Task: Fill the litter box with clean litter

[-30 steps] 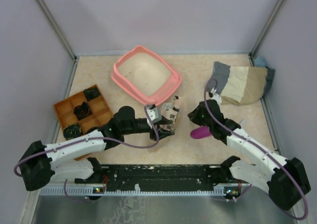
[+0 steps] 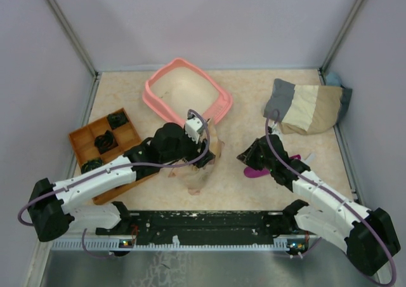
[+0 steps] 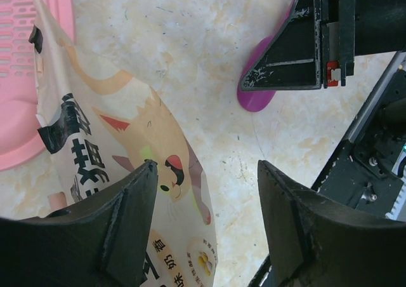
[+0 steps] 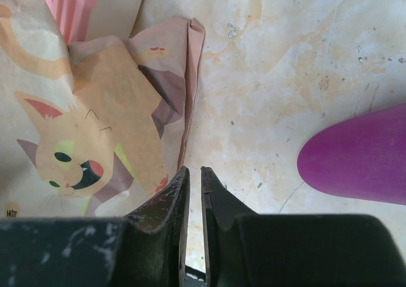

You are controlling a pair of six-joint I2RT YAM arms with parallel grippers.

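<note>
A paper litter bag with printed cats (image 3: 146, 141) stands crumpled near the middle, beneath my left gripper, which is open above it in its wrist view. My right gripper is shut, nothing between its fingers, beside the bag (image 4: 95, 141) and a purple scoop (image 4: 355, 153). The pink litter box (image 2: 222, 106) stands behind the bag, its pale floor showing no litter.
A wooden divided tray (image 2: 85, 141) with dark items sits at the left. Folded cloths (image 2: 307, 103) lie at the back right. Bare table lies between the box and the cloths.
Over the last second my left gripper has risen and shifted over the bag, whose shape and position have changed. My right gripper has moved slightly toward the front.
</note>
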